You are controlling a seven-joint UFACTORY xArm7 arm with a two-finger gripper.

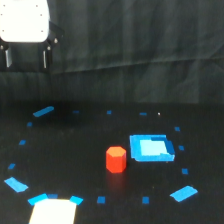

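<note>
At the top left hangs my gripper (27, 66), high above the dark table. Its two dark fingers (45, 59) point downward and stand wide apart, with nothing between them. A red, roughly hexagonal block (116, 159) rests on the table near the middle, well below and to the right of the gripper. Just right of the block and a little farther back lies a shallow blue tray (170, 156) with a whitish inner surface. A pale cream square (53, 212) is cut off by the bottom edge at the left.
Blue tape strips (16, 185) and small blue squares dot the black table, with another strip (184, 193) at the right. Behind hangs a dark curtain (140, 50). Bare table (70, 150) lies left of the block.
</note>
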